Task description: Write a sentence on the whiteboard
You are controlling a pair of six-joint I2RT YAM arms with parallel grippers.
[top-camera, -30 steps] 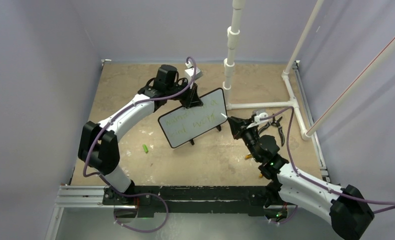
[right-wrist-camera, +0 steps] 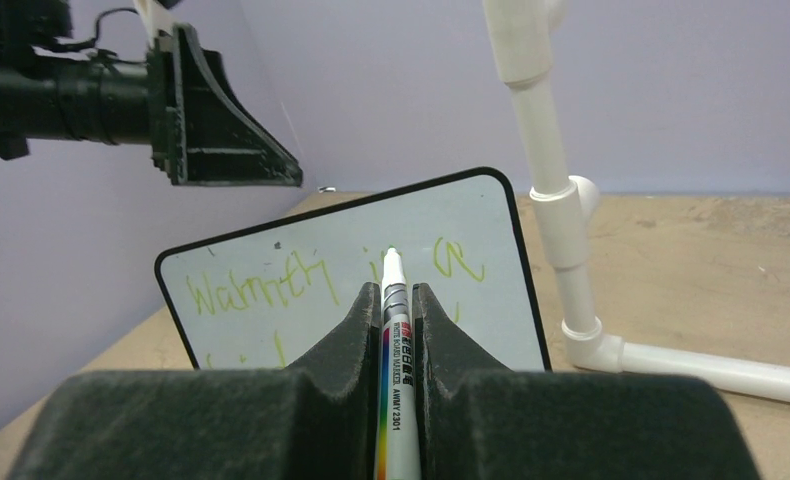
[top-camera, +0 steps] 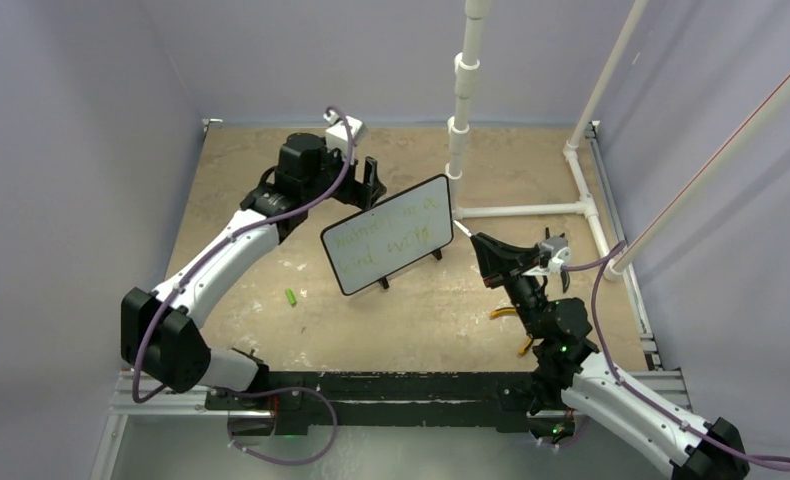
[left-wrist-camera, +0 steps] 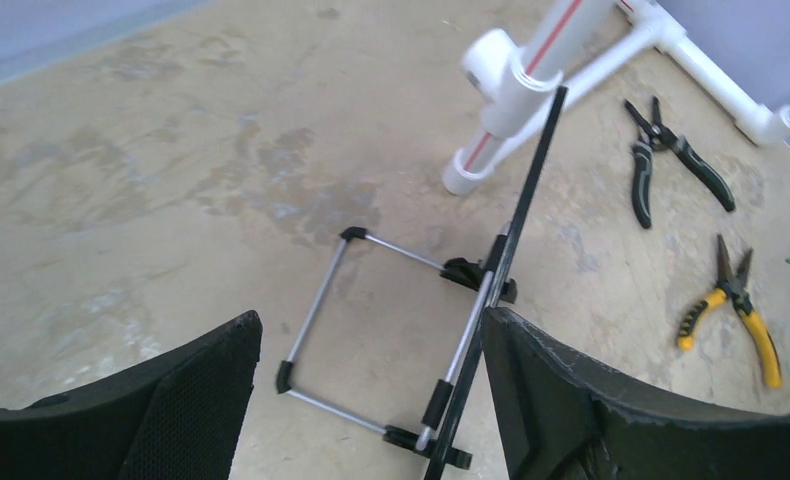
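Note:
The whiteboard [top-camera: 391, 235] stands on its small feet in the middle of the table, with green handwriting across it. In the right wrist view its top line [right-wrist-camera: 261, 285] begins with "Warmth"; the lower line is mostly hidden by my fingers. My right gripper is shut on a white marker [right-wrist-camera: 401, 390] with a green tip, which points towards the board; the top view shows it off the board's right edge. My left gripper [top-camera: 373, 182] is open behind the board's upper left edge. From the left wrist, the board [left-wrist-camera: 516, 225] appears edge-on, apart from the fingers [left-wrist-camera: 561, 400].
A green cap [top-camera: 290, 297] lies on the table left of the board. White pipes [top-camera: 521, 211] stand behind and right of it. Black pliers [left-wrist-camera: 661, 150] and yellow-handled pliers [left-wrist-camera: 736, 300] lie to the right. The left part of the table is clear apart from the green cap.
My left gripper has opened and moved left, off the board's top edge. The board shifted and tilted. My right gripper moved slightly right with the marker, away from the board.

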